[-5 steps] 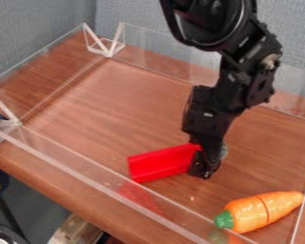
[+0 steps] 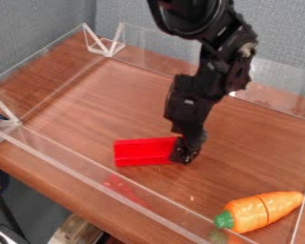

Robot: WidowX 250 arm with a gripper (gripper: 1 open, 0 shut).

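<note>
A red rectangular block (image 2: 142, 152) lies on the wooden tray floor, left of the centre front. My black gripper (image 2: 186, 149) is lowered at the block's right end, its fingers touching or very close to it; whether they are shut on it is hard to tell. An orange toy carrot (image 2: 262, 210) with a green top lies at the front right, apart from the block.
Clear low walls with white corner brackets (image 2: 102, 46) enclose the wooden surface (image 2: 104, 100). Much of the back and left of it is clear. The near wall runs just in front of the block.
The red block has shifted left and up in the view and lies less tilted. My gripper has moved the same way with it. The carrot has not moved.
</note>
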